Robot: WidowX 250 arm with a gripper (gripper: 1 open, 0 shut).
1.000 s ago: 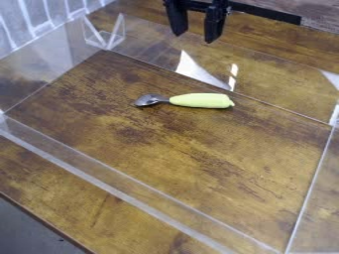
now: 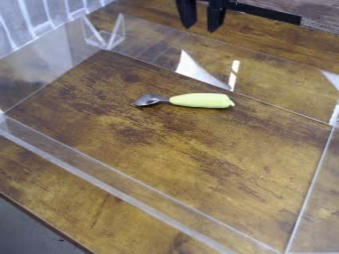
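A spoon with a pale yellow-green handle (image 2: 201, 100) and a metal bowl (image 2: 149, 100) lies on the wooden surface inside a clear-walled enclosure, bowl toward the left. My black gripper (image 2: 201, 20) hangs at the top of the view, above and behind the spoon, cut off by the frame edge. Its two fingers stand apart with nothing visible between them.
Clear plastic walls (image 2: 119, 207) surround the wooden floor (image 2: 185, 169) on the sides in view. A white slatted object (image 2: 24, 25) stands at the top left. The floor around the spoon is clear.
The gripper has moved up from where it hung lower about a second ago, so less of it shows. The spoon has not moved.
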